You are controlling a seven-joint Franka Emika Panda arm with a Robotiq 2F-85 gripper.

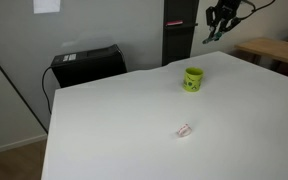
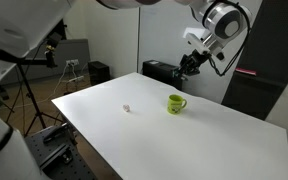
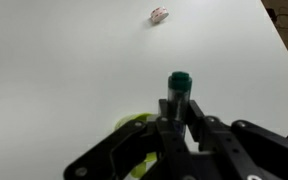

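Observation:
My gripper is shut on a dark marker [image 3: 180,85] with a green end, held above the table in the wrist view. Below it, partly hidden by the gripper, stands a yellow-green cup [image 3: 134,122]. In exterior view 1 the cup [image 1: 193,80] is upright on the white table, and the gripper [image 1: 212,36] is above and behind it to the right. From the other side, the cup [image 2: 176,103] shows its handle, with the gripper [image 2: 181,77] over it and apart from it.
A small white and red object [image 1: 184,130] lies alone on the white table [image 1: 104,125]. Beyond the table's back edge is a black box-shaped device [image 1: 89,65]. Much of the tabletop is clear.

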